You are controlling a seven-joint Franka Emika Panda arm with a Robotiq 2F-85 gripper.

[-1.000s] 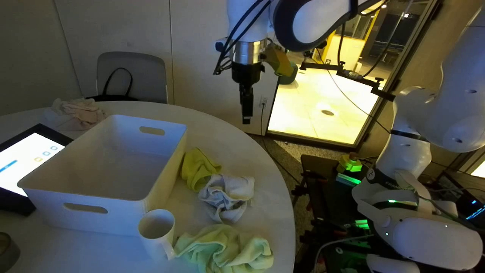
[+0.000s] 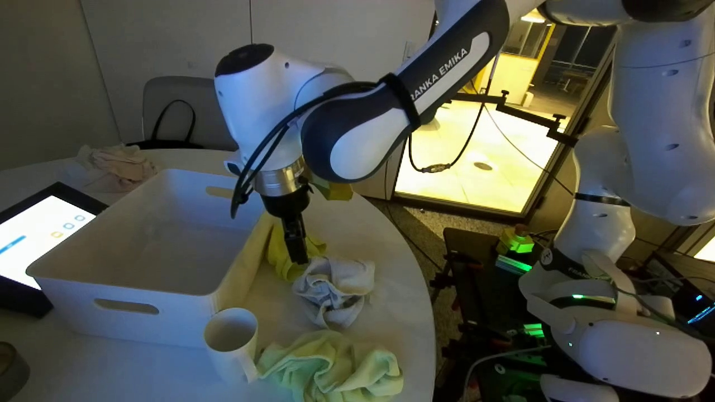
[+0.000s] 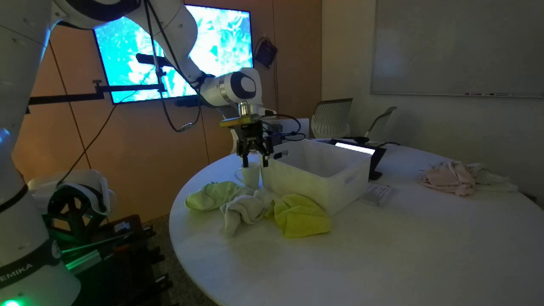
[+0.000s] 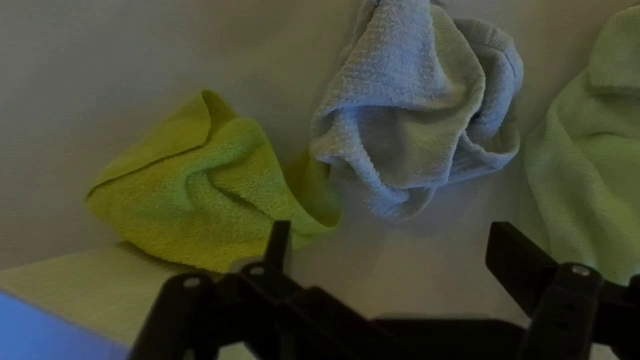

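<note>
My gripper is open, its fingers wide apart with only bare table between them. In exterior view 2 the gripper (image 3: 255,162) hangs above the cloths, close to the bin's near side. A yellow cloth (image 4: 210,186) lies crumpled by the bin wall, partly behind the left finger in the wrist view. Beside it is a grey-white cloth (image 4: 408,114), bunched up. Farther right a pale green cloth (image 4: 600,162) spreads out of the frame. The white bin (image 2: 147,315) looks empty where its inside shows.
A white mug (image 2: 229,341) stands between the bin corner and the pale green cloth (image 2: 332,368). Behind the bin is a lit tablet (image 2: 40,234). Pinkish cloths (image 3: 449,178) lie at the far side. Much of the table (image 3: 408,245) is clear.
The arm has swung left and come down, from high beyond the table's edge to above the cloths beside the bin. Cloths, mug and bin look unmoved.
</note>
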